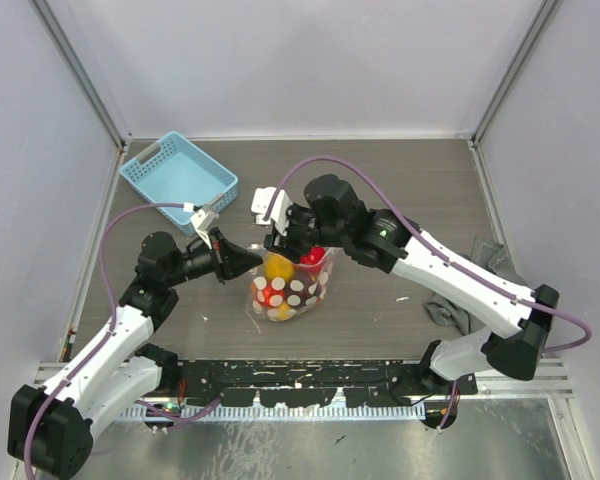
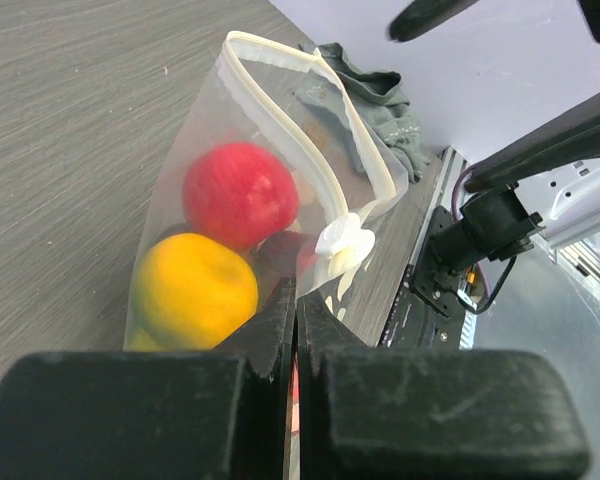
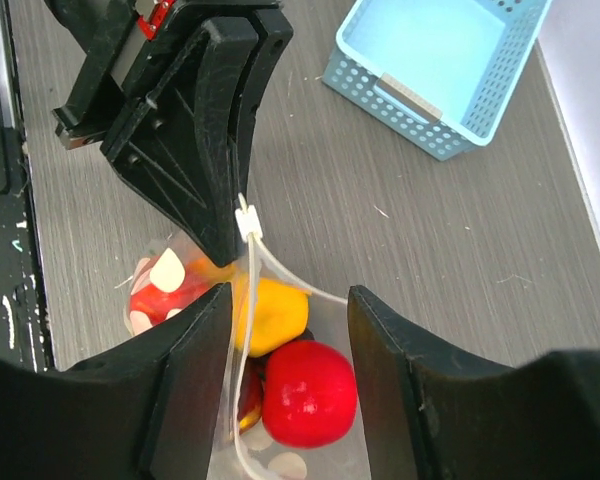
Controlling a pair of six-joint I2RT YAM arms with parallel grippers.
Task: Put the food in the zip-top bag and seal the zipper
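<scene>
The clear zip top bag [image 1: 292,298], printed with pale dots, stands mid-table with its mouth gaping. Inside are a red round food [image 2: 240,195] and a yellow one [image 2: 195,290]; something darker beside them is partly hidden. My left gripper is shut on the bag's edge at one end of the zipper, close below the white slider [image 2: 345,243]. Over the mouth, my right gripper is open, its fingers [image 3: 395,345] spread wide. Between those fingers, the yellow food [image 3: 278,315] and red food [image 3: 310,395] show below.
An empty light blue basket [image 1: 180,175] stands at the back left. A grey cloth [image 1: 470,285] lies crumpled at the right. Bare table [image 1: 400,170] extends behind the bag, and a black rail [image 1: 290,375] runs along the front.
</scene>
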